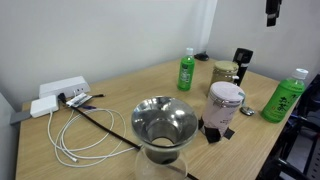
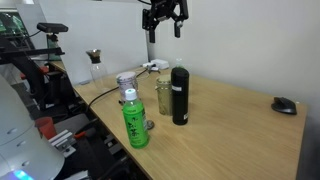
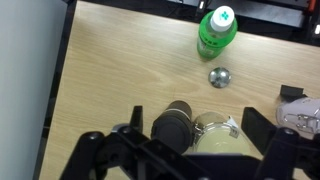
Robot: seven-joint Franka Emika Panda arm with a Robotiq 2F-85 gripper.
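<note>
High above the table hangs my gripper (image 2: 163, 34), its fingers spread wide and nothing between them. Below it, in the wrist view, are a black bottle (image 3: 172, 125) and a clear jar (image 3: 222, 135), partly covered by the gripper. Both stand upright in exterior view 2, the black bottle (image 2: 180, 98) beside the jar (image 2: 165, 97). A green bottle with a white cap (image 2: 135, 118) is near the table's front edge. The pink-white canister (image 1: 221, 108) stands near the glass vessel with a silver top (image 1: 164, 125).
Another green bottle (image 1: 186, 70) stands toward the back. A small silver disc (image 3: 220, 77) lies near the front green bottle. White cables (image 1: 75, 140) and a power adapter (image 1: 62, 87) occupy one end; a black mouse (image 2: 284, 104) lies opposite. Much table between is bare.
</note>
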